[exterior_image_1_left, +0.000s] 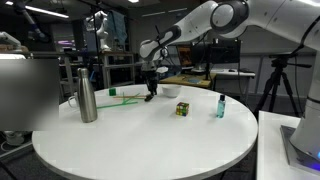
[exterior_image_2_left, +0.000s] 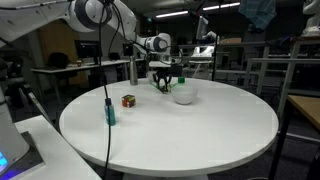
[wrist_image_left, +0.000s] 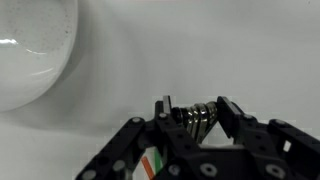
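Note:
In the wrist view my gripper is shut on a small dark ribbed object (wrist_image_left: 198, 120); its lower part is hidden by the fingers. From exterior view 1, the gripper (exterior_image_1_left: 151, 91) is low over the far part of the round white table (exterior_image_1_left: 130, 145), beside a white bowl (exterior_image_1_left: 172, 90). The bowl (wrist_image_left: 32, 50) fills the upper left of the wrist view, apart from the fingers. Thin green and orange sticks (wrist_image_left: 150, 162) show below the gripper there.
A steel thermos (exterior_image_1_left: 87, 97) stands at the left. A multicoloured cube (exterior_image_1_left: 182, 109) and a small blue bottle (exterior_image_1_left: 221, 106) are on the right. Green sticks (exterior_image_1_left: 120, 104) lie just right of the thermos. A grey block (exterior_image_1_left: 30, 95) covers the left edge. The front is clear.

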